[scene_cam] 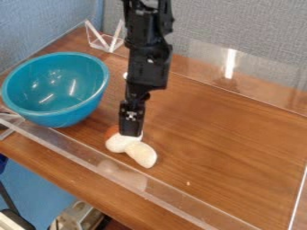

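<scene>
My black gripper (132, 126) hangs low in the middle of the camera view, its open fingertips just over a toy mushroom with an orange-red and white cap and a pale stem. The toy mushroom's white cap with some orange-red (120, 142) sits under the fingertips, partly hidden by them, and its cream oblong stem points toward the front right. Whether the fingertips touch the toy mushroom cannot be told.
A teal bowl (54, 85) stands at the left of the wooden table, beside my gripper. A small clear plastic stand (103, 38) is at the back left. Clear plastic edging runs along front and back. The right side is clear.
</scene>
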